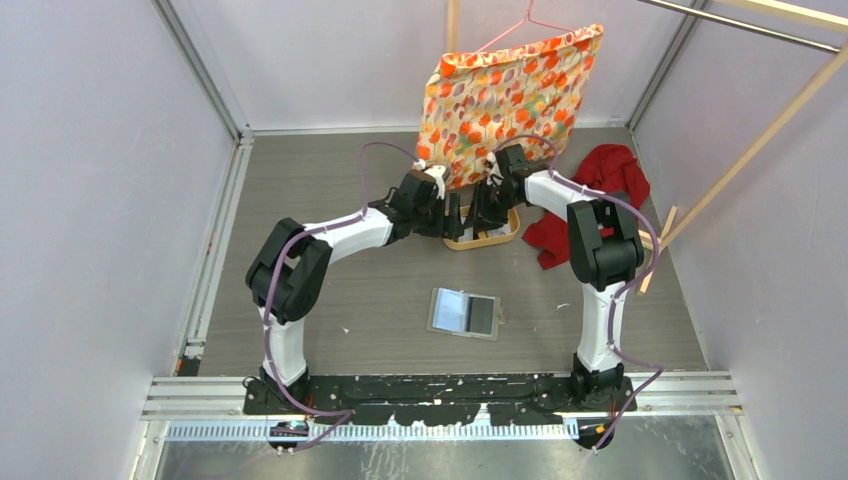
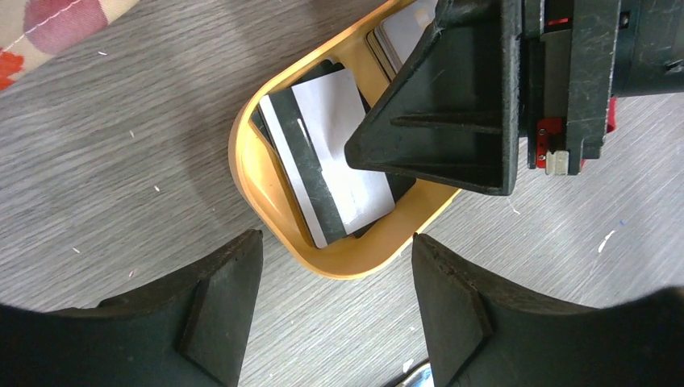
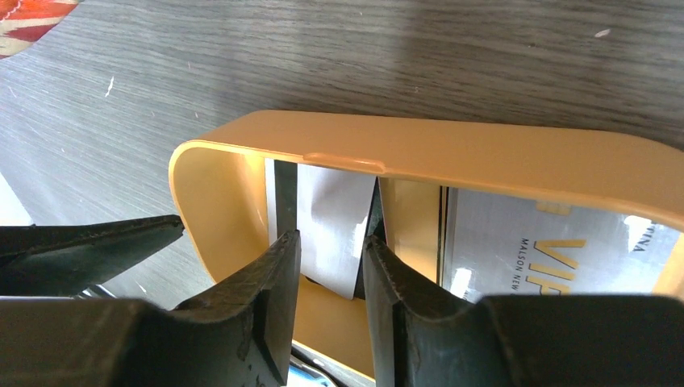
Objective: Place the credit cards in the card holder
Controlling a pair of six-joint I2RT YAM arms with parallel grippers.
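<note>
White cards with a black stripe (image 2: 343,149) lie stacked at the left end of a yellow tray (image 2: 355,262). Other grey cards (image 3: 556,246) fill the tray's right part. On the table in front, the card holder (image 1: 465,313) lies unfolded, pale blue on one half and dark on the other. My left gripper is over the tray's left end, its fingers apart with nothing held. Over the striped cards, my right gripper has a gap between its fingertips, and no card is seen gripped there.
The two grippers are very close together over the tray. Behind it hangs an orange patterned cloth (image 1: 505,105); a red cloth (image 1: 600,195) lies to the right. Bare table surrounds the holder.
</note>
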